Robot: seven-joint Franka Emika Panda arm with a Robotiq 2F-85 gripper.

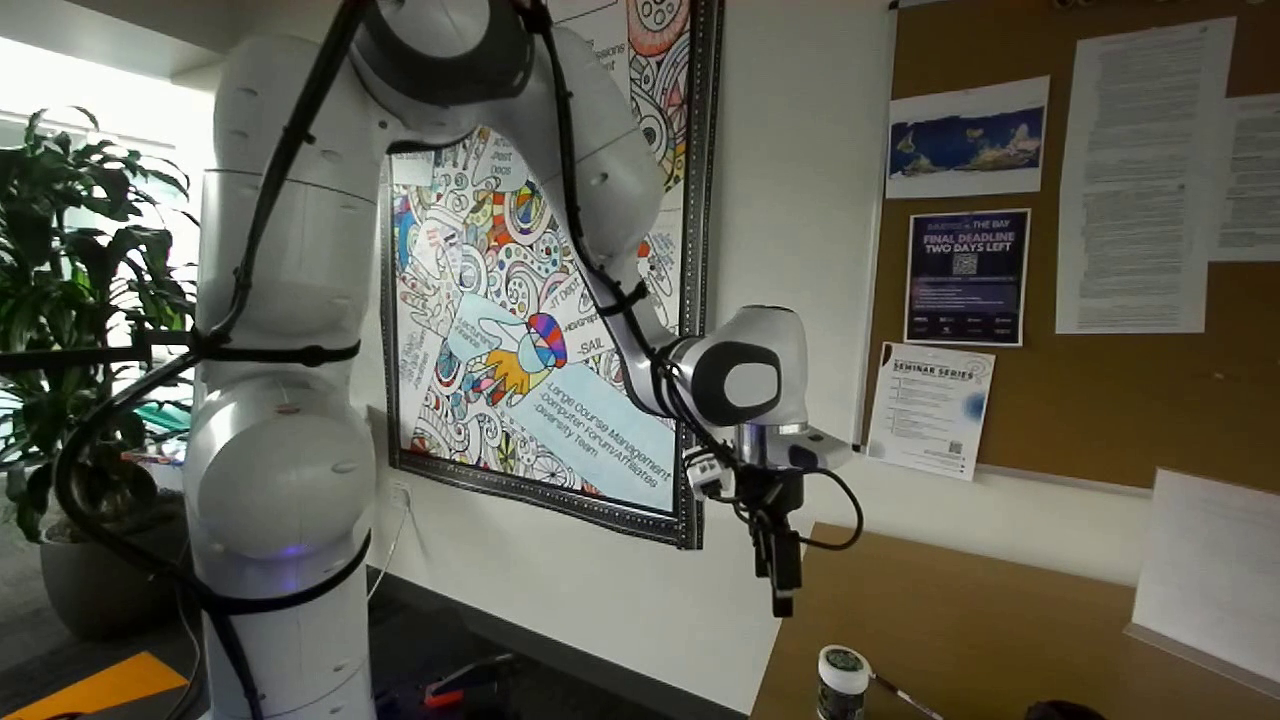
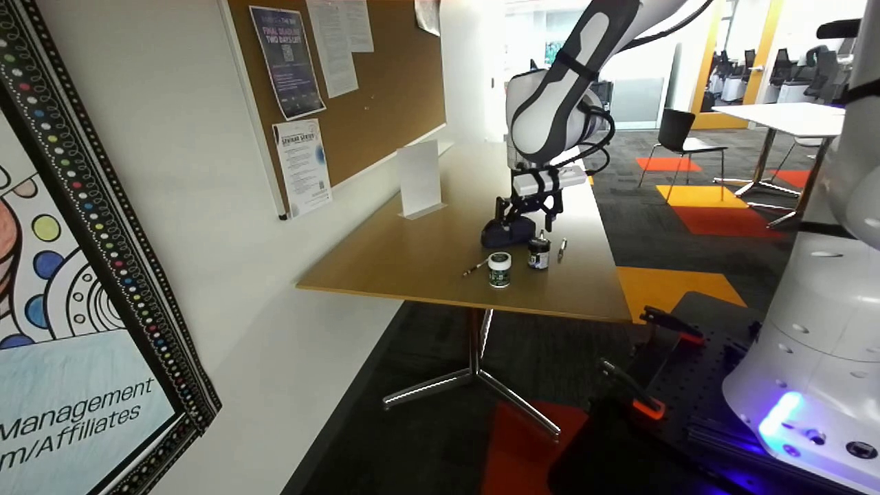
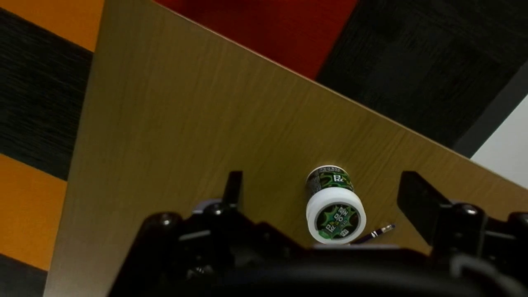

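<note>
A small jar with a white lid and a dark green label (image 1: 843, 672) stands upright on the brown table, low in exterior view 1. Above it and slightly to its left in that view is my gripper (image 1: 782, 600), clear of the jar and the tabletop. The wrist view looks down on the jar lid (image 3: 337, 221), seen in the gap between two widely parted black fingers. Nothing is gripped. A thin brush (image 3: 373, 234) lies beside the jar, partly hidden.
In exterior view 2 a second, dark-labelled jar (image 2: 538, 254), a dark soft-looking object (image 2: 507, 234) and a pen-like item (image 2: 562, 249) share the table (image 2: 388, 268). A white panel (image 2: 421, 179) stands near the wall. The table's near-left part is bare.
</note>
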